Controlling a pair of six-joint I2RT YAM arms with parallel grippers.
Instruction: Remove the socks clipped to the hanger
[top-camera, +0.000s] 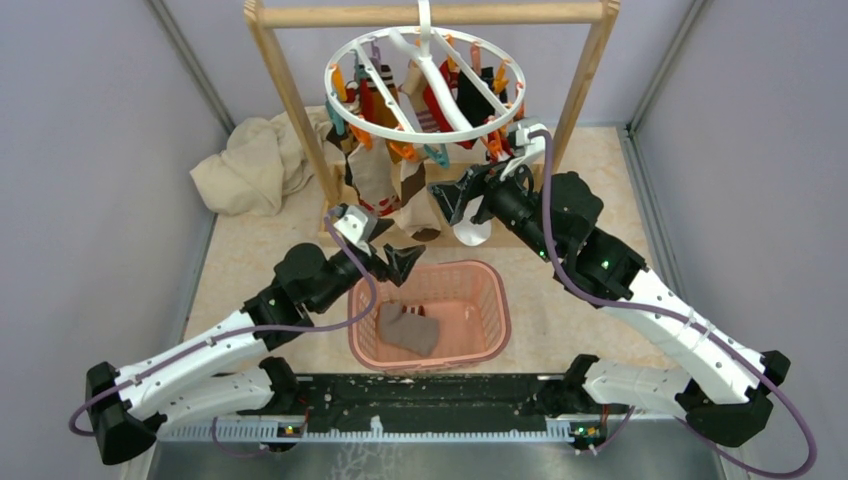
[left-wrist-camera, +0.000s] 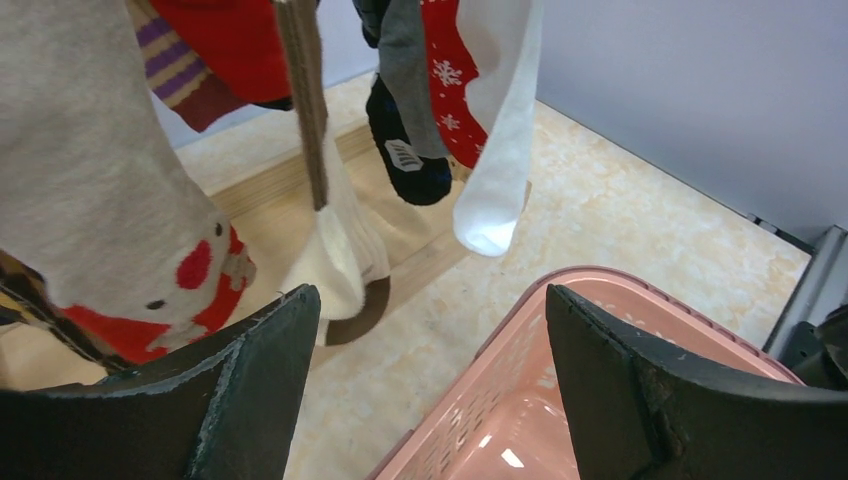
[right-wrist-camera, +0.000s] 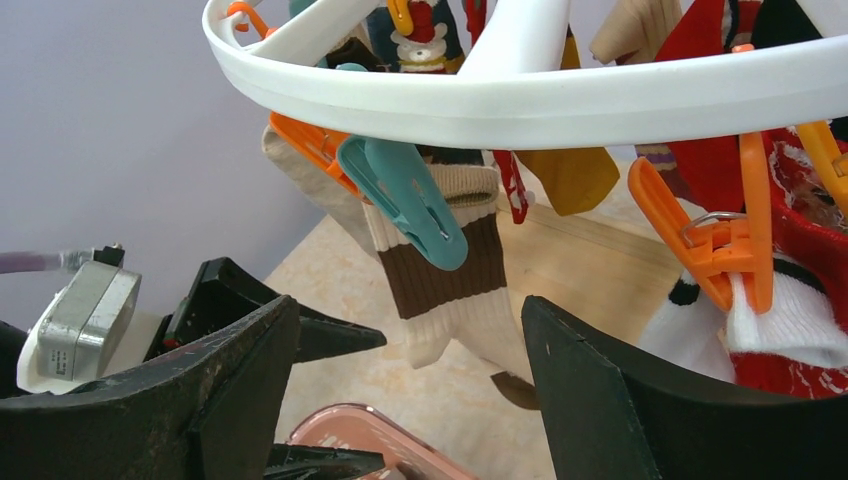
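Observation:
The round white hanger (top-camera: 425, 132) carries socks on coloured clips, including a cream and brown sock (right-wrist-camera: 445, 270) under a teal clip (right-wrist-camera: 400, 200) and a snowflake sock (left-wrist-camera: 450, 90). My left gripper (top-camera: 398, 245) is open below the hanging socks, near a cream sock with red (left-wrist-camera: 120, 200); nothing shows between its fingers. My right gripper is open just in front of the teal clip and cream sock, not closed on either.
A pink basket (top-camera: 480, 280) holding a grey sock stands below. A wooden frame (top-camera: 580, 70) surrounds the hanger. A beige cloth (top-camera: 240, 170) lies at the back left.

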